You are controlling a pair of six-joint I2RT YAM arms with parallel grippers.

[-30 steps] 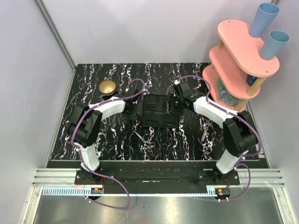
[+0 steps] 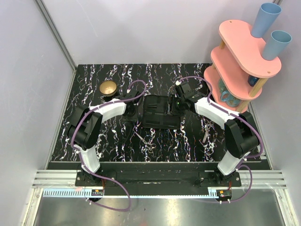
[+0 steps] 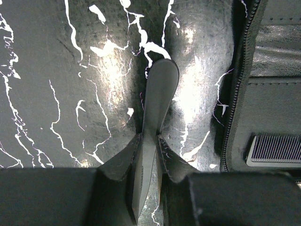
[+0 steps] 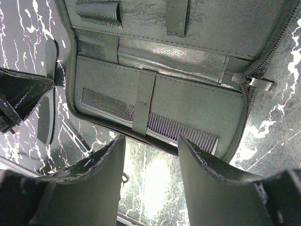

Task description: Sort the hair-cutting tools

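Observation:
A black comb (image 3: 161, 84) lies on the dark marbled table, left of the unfolded black case (image 2: 161, 121). My left gripper straddles it, with a fingertip close along each side; whether they press on it cannot be told. In the right wrist view the comb's toothed part (image 4: 45, 117) shows below that gripper. My right gripper is open over the case's near edge, nothing between its fingers. Inside the case, another comb (image 4: 101, 104) sits under a strap (image 4: 143, 101). Scissors (image 2: 149, 145) rest on the table in front of the case.
A small pale tool (image 2: 205, 135) lies right of the case. At the back left stands a brown bowl (image 2: 108, 87). The pink tiered shelf (image 2: 249, 42), with blue cups on top, occupies the back right. Table space in front of the case's right side is clear.

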